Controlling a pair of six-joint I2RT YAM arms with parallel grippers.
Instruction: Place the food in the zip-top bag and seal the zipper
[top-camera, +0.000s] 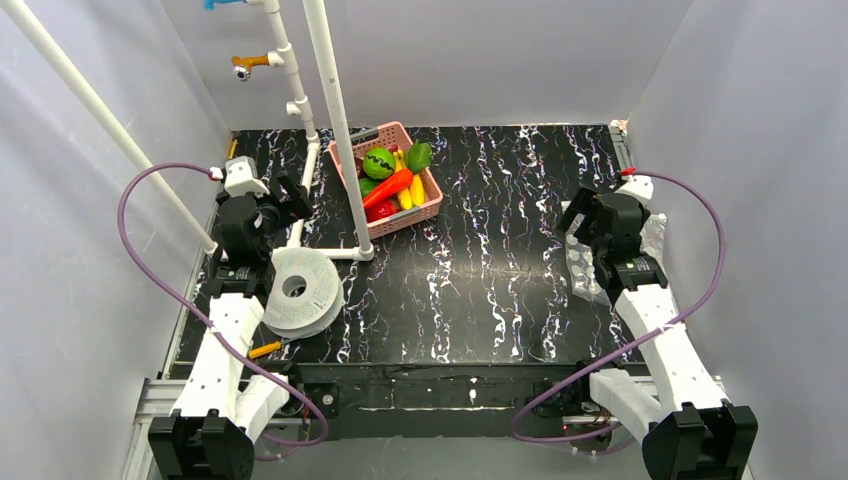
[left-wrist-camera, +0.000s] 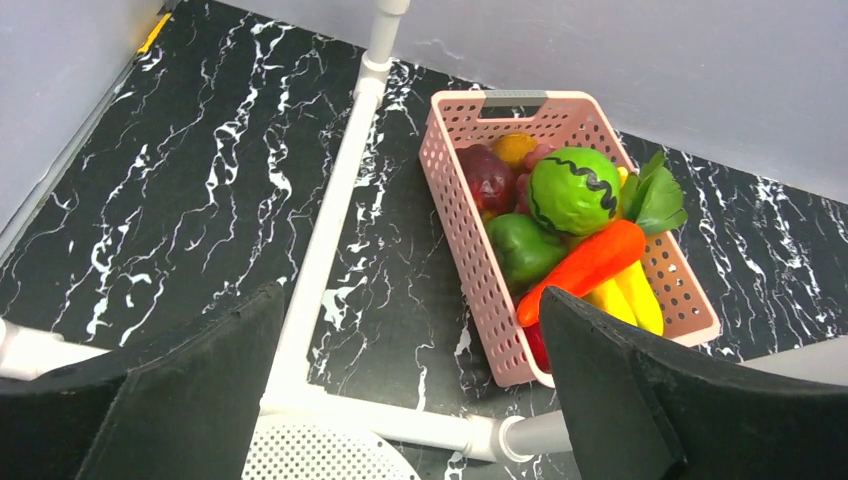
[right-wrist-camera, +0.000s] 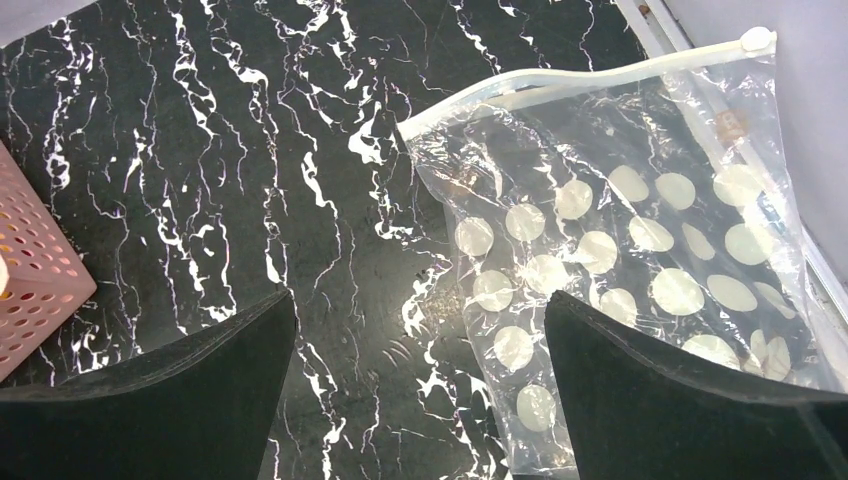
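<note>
A pink basket (top-camera: 421, 212) at the back left of the table holds toy food: a striped watermelon (left-wrist-camera: 575, 190), a carrot (left-wrist-camera: 583, 272), yellow bananas (left-wrist-camera: 640, 297), a green pepper (left-wrist-camera: 522, 250) and others. My left gripper stands open and empty, left of the basket in the top view. The clear zip bag (right-wrist-camera: 600, 230) with pale dots lies flat on the right of the table, its white slider (right-wrist-camera: 757, 39) at the far right end of the zipper. Over the bag's left side my right gripper is open, nothing between its fingers. In the top view the right arm partly covers the bag.
White pipes (top-camera: 342, 120) rise between the left arm and the basket, one passing in front of the basket. A round white spool (top-camera: 303, 300) sits at the left front. The middle of the dark marbled table (top-camera: 480, 270) is bare. Walls close in the sides.
</note>
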